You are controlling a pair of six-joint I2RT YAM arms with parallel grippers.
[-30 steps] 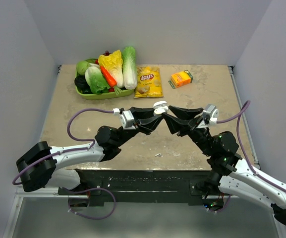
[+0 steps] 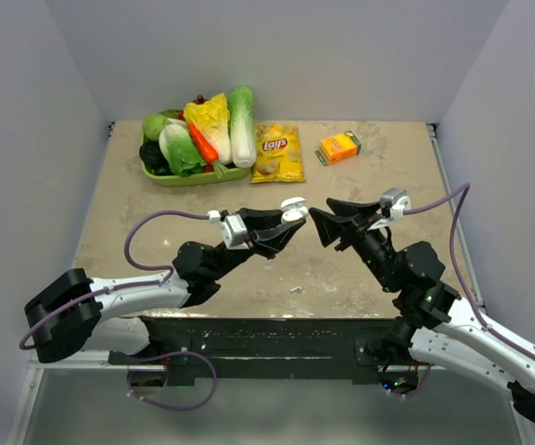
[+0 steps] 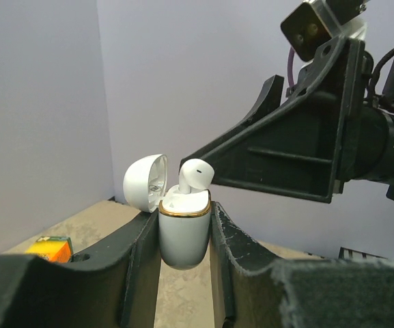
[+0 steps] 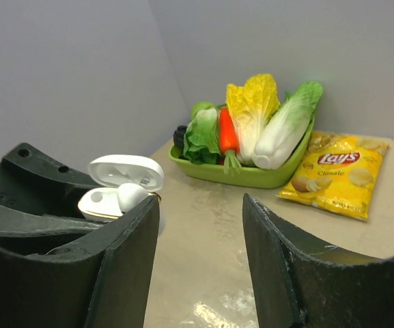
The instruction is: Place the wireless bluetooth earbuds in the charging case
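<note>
My left gripper (image 2: 286, 227) is shut on the white charging case (image 3: 183, 236), held upright with its lid (image 3: 141, 183) open. A white earbud (image 3: 196, 173) sits at the top of the case, its head rising above the gold rim. From the right wrist view the case (image 4: 101, 202) and earbud (image 4: 132, 196) show at left, just beyond my right gripper. That gripper stands open a little to the right of the case, its fingers apart with nothing between them. Whether the earbud is fully seated I cannot tell.
At the back stand a green basket of vegetables (image 2: 184, 179), a yellow chips bag (image 2: 277, 155) and an orange box (image 2: 338, 147). The middle and front of the table (image 2: 156, 213) are mostly clear, with a small white bit (image 2: 296, 289) near the front.
My right gripper has drawn back rightward from the case since a second ago. My left gripper, holding the case, has shifted slightly left.
</note>
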